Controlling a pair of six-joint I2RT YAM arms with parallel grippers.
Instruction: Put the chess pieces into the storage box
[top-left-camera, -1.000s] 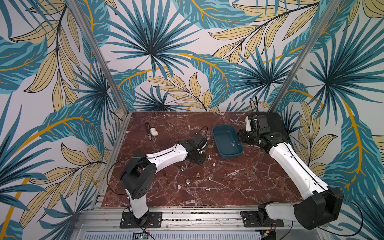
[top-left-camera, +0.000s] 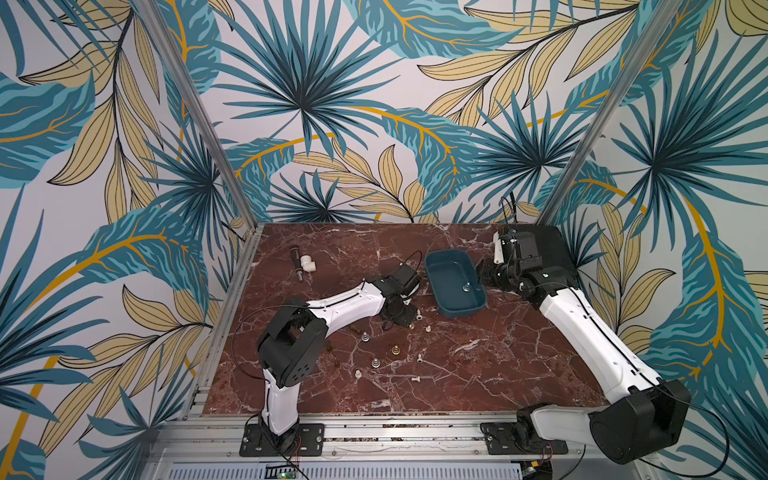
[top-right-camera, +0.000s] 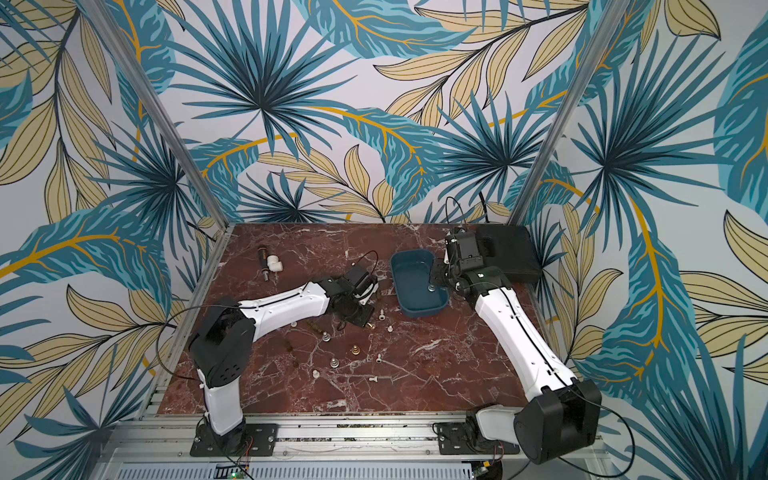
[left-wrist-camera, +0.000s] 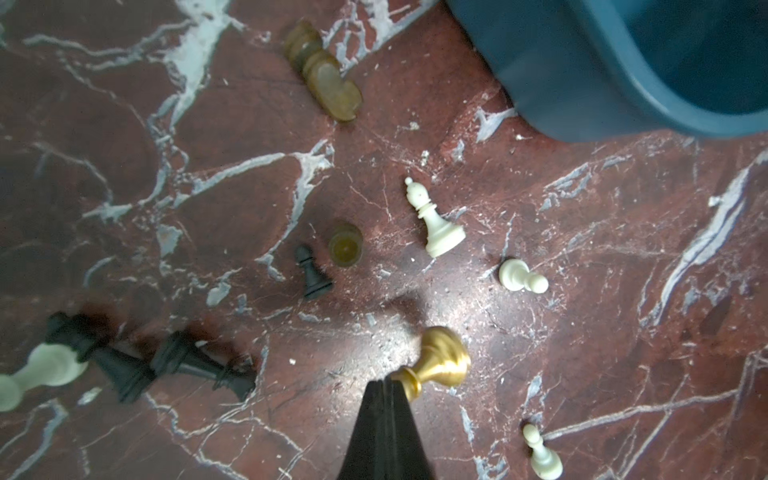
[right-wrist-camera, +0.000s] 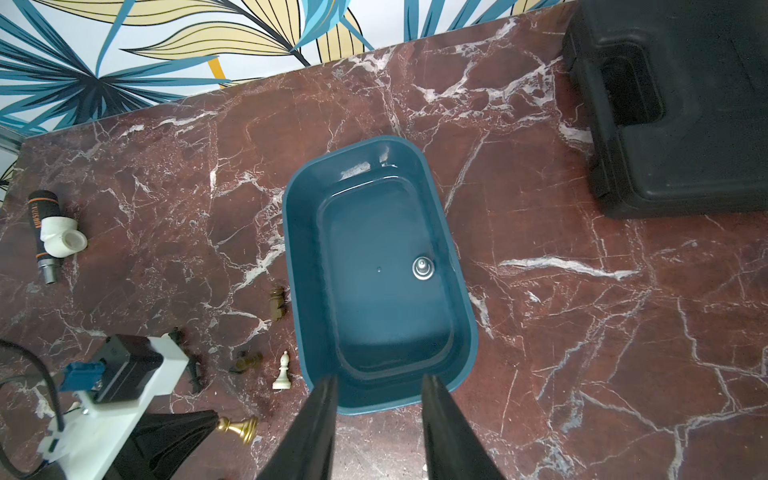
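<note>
Chess pieces lie scattered on the marble table: a gold piece (left-wrist-camera: 438, 352), white bishop (left-wrist-camera: 436, 228), white pawns (left-wrist-camera: 520, 276), black pieces (left-wrist-camera: 196, 356) and brown pieces (left-wrist-camera: 328, 80). The blue box (right-wrist-camera: 376, 288) holds one silver piece (right-wrist-camera: 423, 267). My left gripper is shut, its tips just below the gold piece's narrow end; nothing shows held between them. My right gripper stands open above the box's near edge, empty.
A black case (right-wrist-camera: 672, 112) sits at the back right. A dark tool with a white fitting (right-wrist-camera: 64, 236) lies at the left. The table right of the box is clear.
Over the last second my left arm has shifted slightly forward and right around the scattered pieces. The right arm has moved very slightly.
</note>
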